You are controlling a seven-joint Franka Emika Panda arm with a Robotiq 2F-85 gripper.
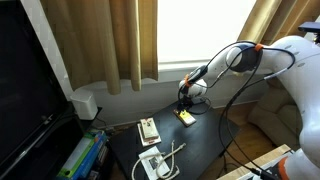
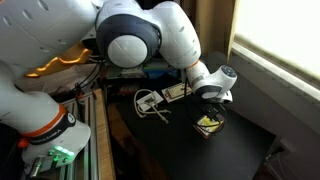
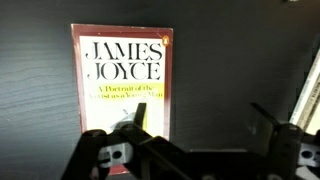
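A James Joyce paperback (image 3: 125, 75) with a white, yellow and brown-red cover lies flat on the dark table (image 3: 215, 75) in the wrist view. Above it hangs my gripper, its fingers spread wide with nothing between them; the left finger overlaps the book's lower part, while the right one is over bare table. In exterior view 1 the book (image 1: 185, 118) is near the table's far side, with the gripper (image 1: 184, 106) just over it. Exterior view 2 shows the book (image 2: 209, 125) partly covered by the gripper.
Another book (image 1: 149, 131) lies to the left, and a white power strip with its cable (image 1: 163, 162) is nearer the front. At the wrist view's right edge, part of a pale book (image 3: 309, 95) shows. The table's right side is clear in exterior view 2.
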